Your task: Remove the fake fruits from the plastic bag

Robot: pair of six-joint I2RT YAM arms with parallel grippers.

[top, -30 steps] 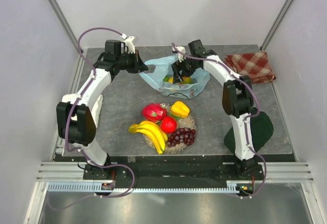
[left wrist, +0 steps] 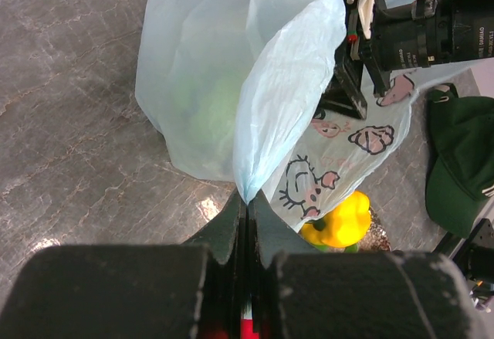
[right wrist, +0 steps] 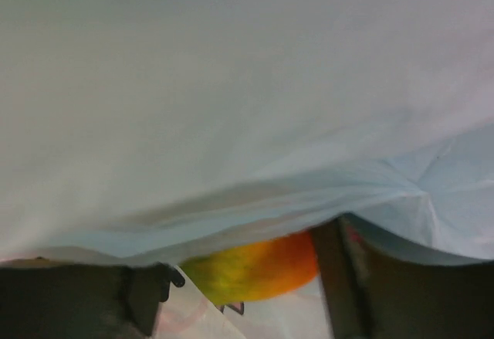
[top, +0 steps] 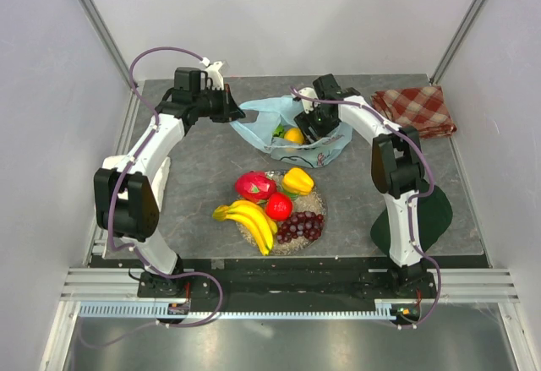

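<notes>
My left gripper is shut on the rim of the pale blue plastic bag (left wrist: 289, 69), pulling one side out leftward. Inside the bag, in the top view, lie an orange-yellow fruit (top: 294, 136) and something green (top: 279, 131) beside it. My right gripper (top: 311, 126) reaches down into the bag's mouth, just right of the orange-yellow fruit. The right wrist view has its fingers (right wrist: 343, 277) apart, and a green-to-orange fruit (right wrist: 258, 268) shows in the gap, partly covered by a bag fold. Whether the fingers touch it, I cannot tell.
In front of the bag a round plate (top: 319, 204) carries bananas (top: 251, 218), grapes (top: 300, 226), a yellow pepper (top: 297, 182), a red fruit (top: 278, 206) and a dragon fruit (top: 255, 187). A checked cloth (top: 414, 111) lies back right, a dark green cap (top: 433, 216) at right.
My right gripper has moved right and a little downward within the bag, its fingers leaving the left-hand fruit uncovered. The bag's right side has shifted slightly right. My left arm holds still.
</notes>
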